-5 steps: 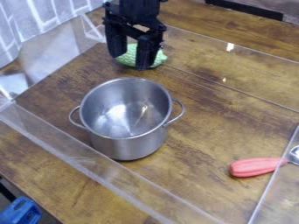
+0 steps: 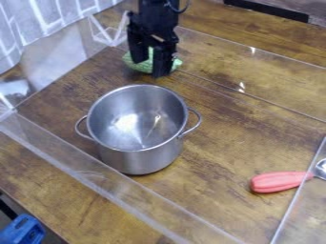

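My black gripper (image 2: pixel 152 57) is at the back centre, over a green item (image 2: pixel 167 63) that it partly hides. Whether its fingers are open or shut on that item is unclear. A steel pot (image 2: pixel 136 143) with two side handles stands upright in front of it, empty as far as shows.
A red-handled utensil (image 2: pixel 277 181) lies at the front right on the wooden table (image 2: pixel 235 114). Clear plastic walls edge the work area. A blue object (image 2: pixel 23 232) is at the bottom left corner. The middle right of the table is clear.
The gripper looks narrower and slightly turned compared with earlier, staying over the green item. The pot and red utensil have not moved.
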